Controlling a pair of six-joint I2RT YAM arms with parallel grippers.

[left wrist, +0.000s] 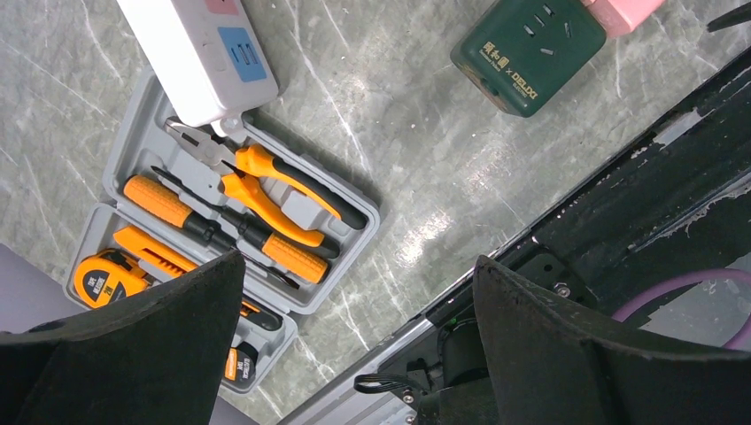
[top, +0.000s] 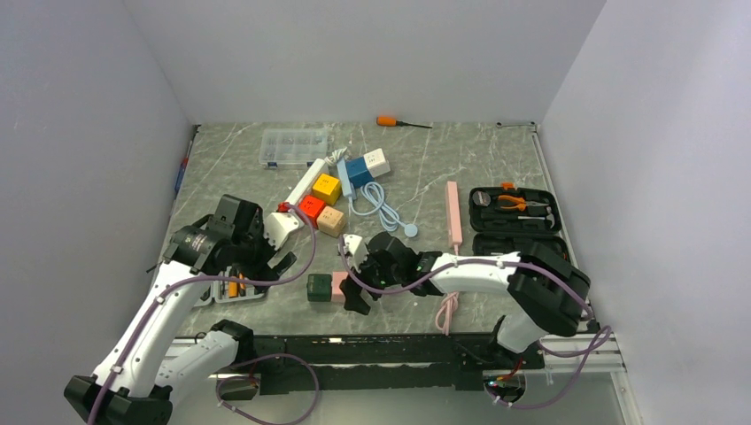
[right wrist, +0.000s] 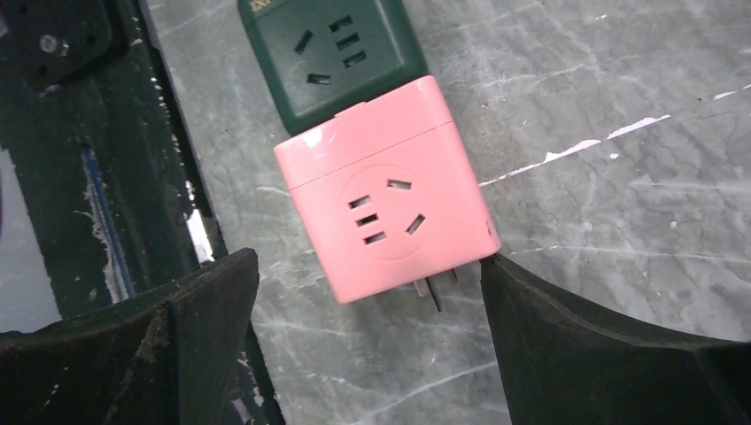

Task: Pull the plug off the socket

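The pink socket cube (right wrist: 390, 186) stands on the table beside a dark green one (right wrist: 332, 53), both near the front edge; metal prongs show beneath the pink cube's near side. My right gripper is low over the pink cube, open, its fingers either side of its near end, partly covering the pink cube in the top view. My left gripper is open above a grey tool case (left wrist: 226, 208), left of the two cubes, with nothing between its fingers.
Coloured cubes, a white strip (top: 304, 184) and coiled blue cable (top: 381, 205) lie behind. A pink strip (top: 452, 212) with cable and a black tool case (top: 514, 209) are at right, a clear organiser (top: 292, 147) at back left.
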